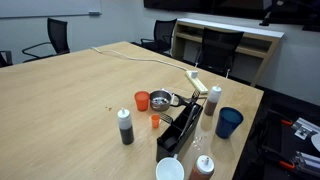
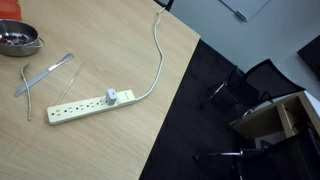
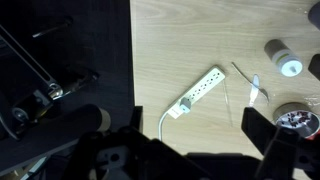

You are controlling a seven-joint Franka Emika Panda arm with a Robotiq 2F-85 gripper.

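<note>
In the wrist view my gripper stands open, its dark fingers spread wide with nothing between them. Beyond the fingertips lies a white power strip (image 3: 205, 84) on the wooden table, with a white plug (image 3: 184, 106) at one end and a cord trailing off. The second exterior view shows the strip (image 2: 78, 109) closely, the plug (image 2: 111, 97) standing up from its end. Beside it lie a knife (image 2: 45, 75) and a thin utensil (image 2: 27, 94). A metal pot (image 3: 297, 116) sits farther right in the wrist view. My gripper shows at the top right of the first exterior view but cannot be made out in the second.
A black bin (image 1: 178, 134) with utensils stands among bottles, an orange cup (image 1: 142, 100), a blue cup (image 1: 229, 122) and a white cup (image 1: 169, 169). The table's left side is clear. Chairs (image 1: 218, 48) line the far edge.
</note>
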